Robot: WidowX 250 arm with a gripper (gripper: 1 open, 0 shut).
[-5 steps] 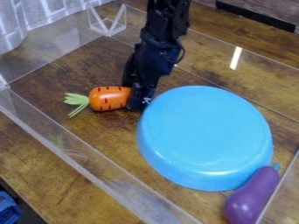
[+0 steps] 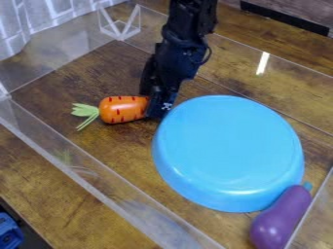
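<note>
An orange toy carrot with green leaves lies on the wooden surface in the left half of the view. My black gripper is low over the surface at the carrot's right end, behind a large blue round object. Its fingertips are dark and partly hidden, so I cannot tell whether they are open or shut, or whether they touch the carrot.
A purple toy eggplant lies at the lower right, beside the blue object. Clear walls run along the left side. Bare wood shows at the lower left and at the back right.
My gripper has shifted very slightly since a second ago. The carrot, blue object and eggplant look unmoved.
</note>
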